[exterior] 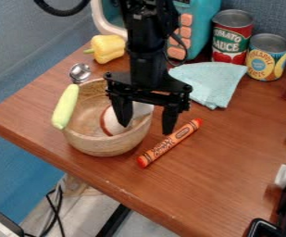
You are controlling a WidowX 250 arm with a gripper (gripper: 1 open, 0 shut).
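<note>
My black gripper (145,113) hangs over the wooden bowl (94,141), its fingers spread apart, one inside the bowl and the other outside its right rim. A white rounded item with some red (110,120) lies in the bowl, partly hidden behind the gripper. A spoon with a pale green handle (65,106) rests on the bowl's left rim. An orange crayon (168,143) lies on the table just right of the bowl.
A light blue cloth (213,85), two cans (231,37) (267,57), a yellow object (108,48) and a teal toy (197,23) stand at the back. Black equipment lines the right edge. The front right of the table (207,185) is clear.
</note>
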